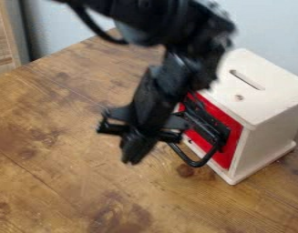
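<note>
A cream wooden box (254, 109) with a slot on top stands at the right of the table, its red front panel (198, 144) carrying a black fixture with a looped black handle. My black gripper (129, 136) hangs just left of that handle, in front of the box, blurred; whether it touches the handle I cannot tell, and the state of its fingers is unclear.
The wooden table (60, 164) is clear on the left and in the front. A pale wall runs behind it, with a wooden edge at the far upper left.
</note>
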